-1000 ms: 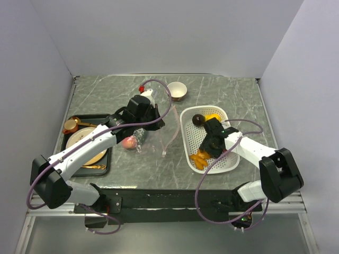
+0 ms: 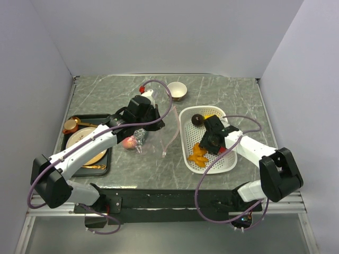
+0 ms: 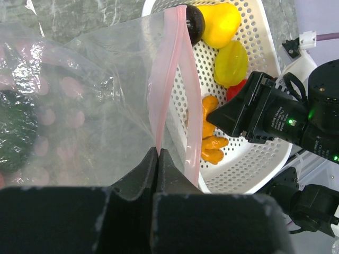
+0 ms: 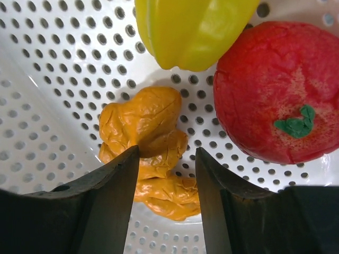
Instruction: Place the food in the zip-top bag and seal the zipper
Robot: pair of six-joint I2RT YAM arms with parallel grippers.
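My left gripper is shut on the zipper edge of the clear zip top bag (image 3: 69, 132), which holds a green item and a reddish one. My right gripper is open low over the white perforated basket (image 4: 58, 106), its fingers at crinkled orange food pieces (image 4: 145, 124). Beside them lie a red tomato (image 4: 265, 79) and a yellow pepper (image 4: 190, 29). The left wrist view also shows another yellow pepper (image 3: 220, 24) and a dark eggplant-like item (image 3: 194, 24) in the basket.
A dark tray (image 2: 106, 165) with a plate, cup and golden utensils sits at the left. A white bowl (image 2: 177, 88) stands at the back. Bare counter lies behind and in front of the bag.
My right gripper has shifted slightly within the basket, and the basket and orange pieces have moved a little. The left arm holds still.
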